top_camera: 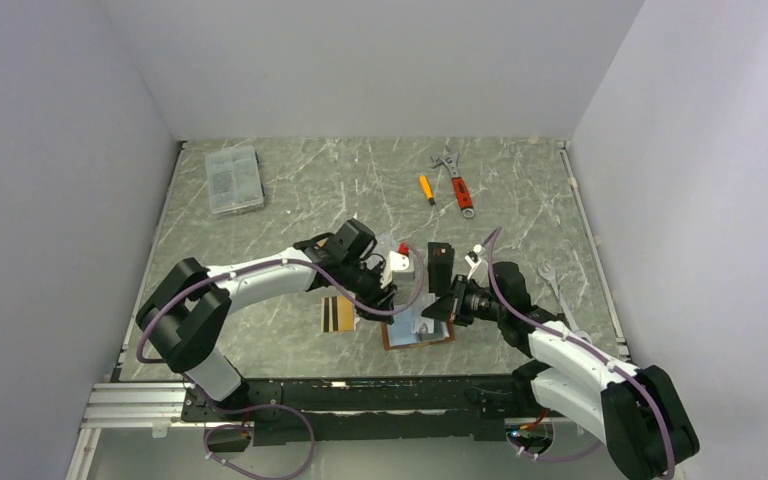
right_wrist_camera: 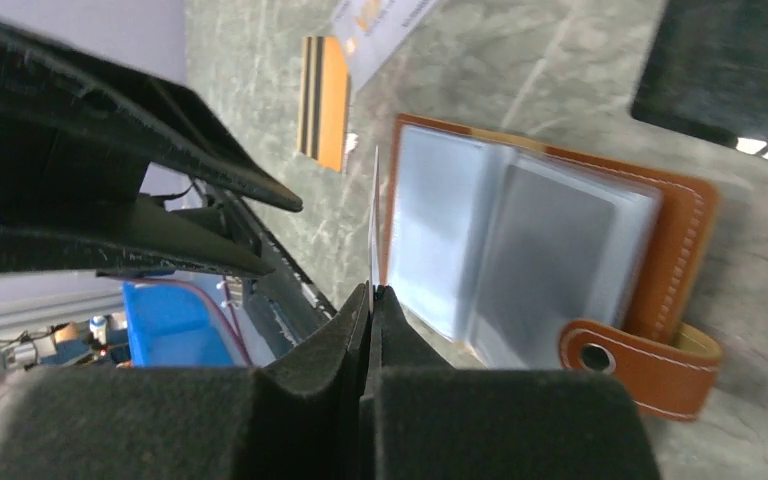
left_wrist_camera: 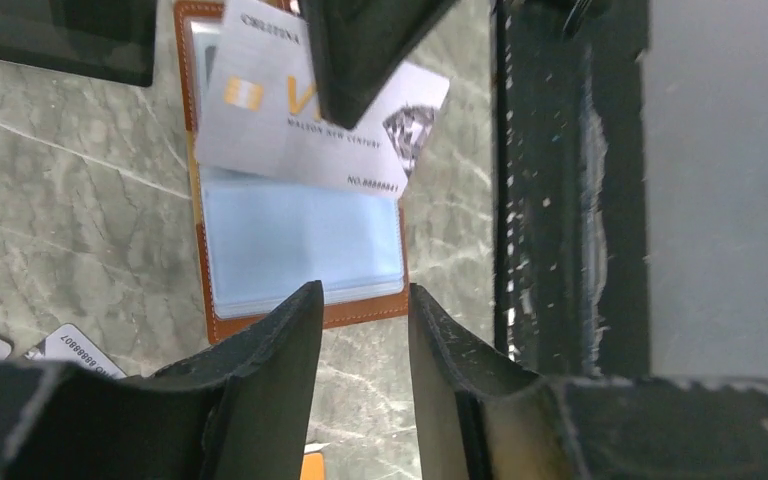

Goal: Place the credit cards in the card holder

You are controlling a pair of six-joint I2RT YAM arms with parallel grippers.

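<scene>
In the right wrist view, my right gripper is shut on a silver card (right_wrist_camera: 374, 220), which shows edge-on and points up from the fingertips. The left wrist view shows this card's printed face above the open card holder (left_wrist_camera: 300, 250), covering part of it. The holder has a brown rim and clear pockets, and lies flat on the table. I cannot tell whether the card touches a pocket. My left gripper is open near the holder's left side, nothing between its fingers. In the top view both arms partly cover the holder.
Black cards (top_camera: 440, 262) lie just behind the holder. A striped gold card (top_camera: 338, 314) is at its left, with loose silver cards (left_wrist_camera: 70, 350) nearby. A screwdriver (top_camera: 426, 188), a red-handled wrench (top_camera: 462, 190) and a clear box (top_camera: 234, 180) stand farther back.
</scene>
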